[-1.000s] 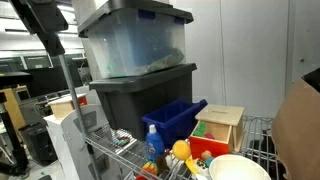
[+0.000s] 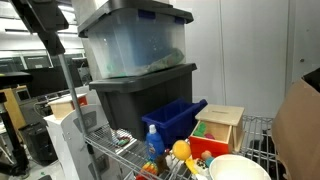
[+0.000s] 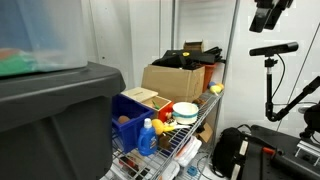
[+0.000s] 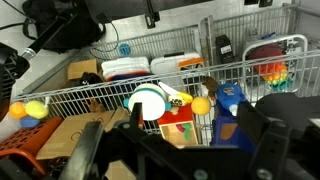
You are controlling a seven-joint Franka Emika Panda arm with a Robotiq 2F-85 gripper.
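My gripper hangs high over the wire rack, its dark fingers spread apart at the bottom of the wrist view with nothing seen held between them. Below it stand a white bowl [image 4: 150, 101], a yellow toy [image 4: 180, 98], an orange ball [image 4: 201, 105] and a blue bottle [image 4: 231, 98]. Exterior view 1 shows the bottle [image 2: 154, 141] upright beside a blue bin [image 2: 177, 121], with the bowl [image 2: 240, 168] toward the front. A wooden box with a red part [image 2: 214, 128] sits behind the orange ball [image 2: 181, 150]. The fingertips show at the top of both exterior views.
Large storage bins [image 2: 145, 92] are stacked at the rack's far end. Cardboard boxes [image 3: 175, 84] stand near the other end, beside a red bin [image 4: 35, 140]. Multicoloured toys [image 4: 272, 72] lie near the bottle. There is open air between arm and rack.
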